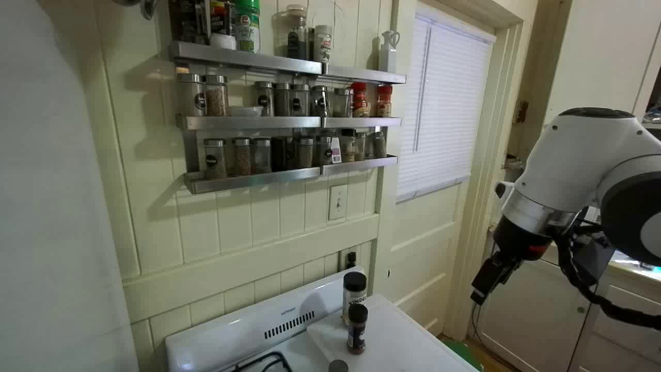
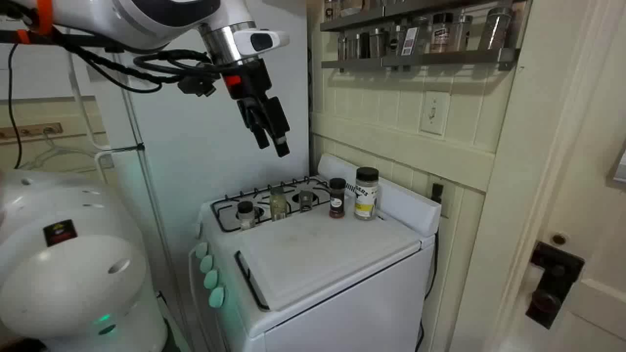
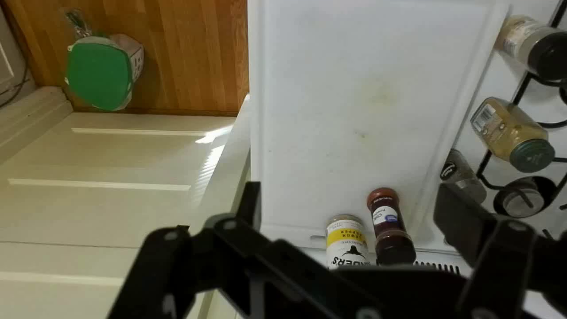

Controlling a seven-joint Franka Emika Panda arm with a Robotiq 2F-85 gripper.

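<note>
My gripper (image 2: 273,149) hangs in the air above the stove, open, with nothing between its fingers. In the wrist view its two fingers (image 3: 463,220) are spread wide. Below, at the back of the white board (image 2: 311,252), stand a lemon pepper jar (image 2: 366,196) with a black lid and a smaller dark red spice bottle (image 2: 337,199), side by side. On the burner side are a jar with a black lid (image 2: 246,214), a yellowish jar with a green lid (image 3: 505,133) and a small grey-lidded jar (image 3: 463,174).
Wall shelves (image 1: 260,121) hold several spice jars over the stove. Black burner grates (image 2: 226,218) lie left of the board, beside the fridge (image 2: 223,129). Most of the board's front is bare. A green-lidded bin (image 3: 100,74) stands on the floor.
</note>
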